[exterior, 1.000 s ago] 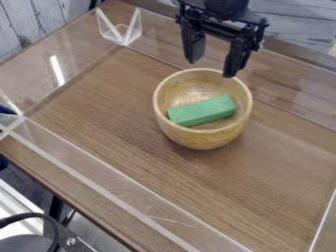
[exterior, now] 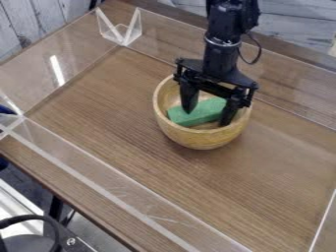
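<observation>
A round yellow wooden bowl (exterior: 197, 136) sits on the wooden table right of centre, holding a green block (exterior: 194, 115). My black gripper (exterior: 210, 102) reaches down from the top into the bowl, its two fingers spread on either side, over the green block. The fingers partly hide the block, and whether they touch it I cannot tell.
A small clear wire-like object (exterior: 120, 26) stands at the back left. Black cables and a dark part (exterior: 29, 236) lie at the bottom left corner. The wooden table (exterior: 92, 118) is otherwise clear around the bowl.
My gripper has come down and toward the viewer from above the bowl at the back to inside it, over the green block.
</observation>
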